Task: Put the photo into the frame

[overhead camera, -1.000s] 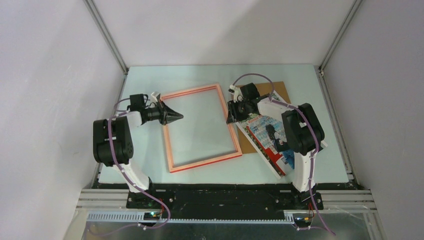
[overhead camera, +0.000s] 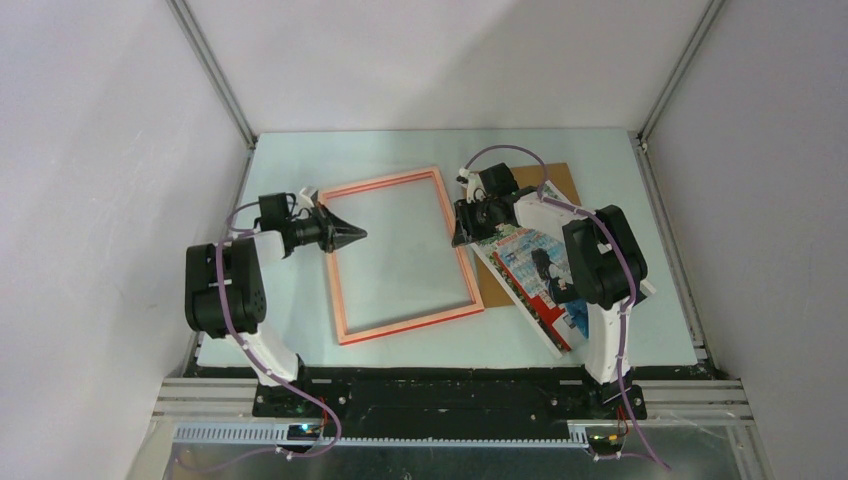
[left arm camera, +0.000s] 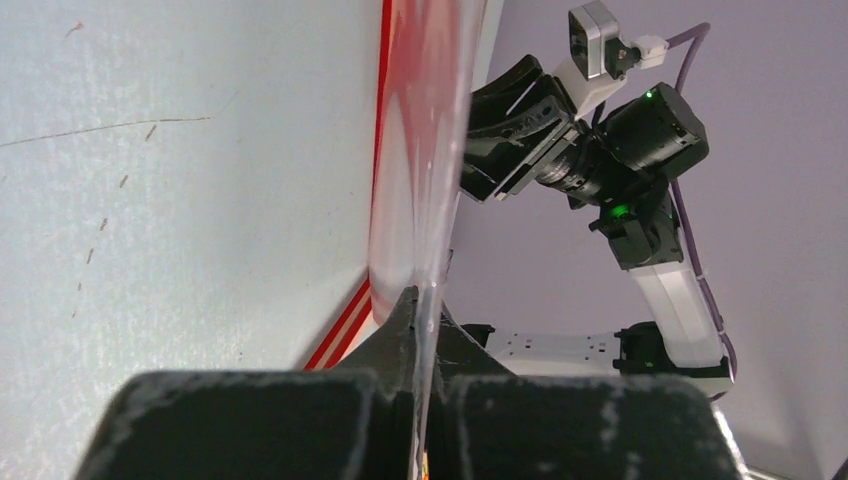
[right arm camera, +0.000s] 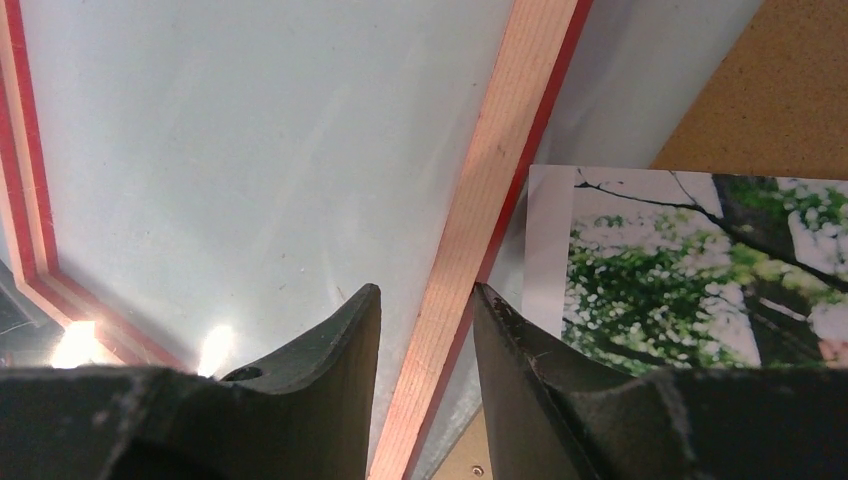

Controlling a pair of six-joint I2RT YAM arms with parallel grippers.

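Observation:
The wooden frame (overhead camera: 400,325) with red edges lies mid-table around a clear sheet. My left gripper (overhead camera: 350,234) is over its left part; in the left wrist view its fingers are shut, with a thin transparent edge along them, not clearly held. My right gripper (overhead camera: 459,232) is at the frame's right bar (right arm camera: 485,180), fingers (right arm camera: 340,340) apart on either side of it, the right one touching the bar. The photo (overhead camera: 540,290), with printed picture and white border, lies right of the frame, partly under my right arm.
A brown board (overhead camera: 550,175) lies beneath the photo at the right. The table (overhead camera: 330,150) is clear behind the frame and along its front. Walls bound the sides and back.
My left arm has shifted very slightly toward the front since a second ago. The right arm, frame and photo look unchanged.

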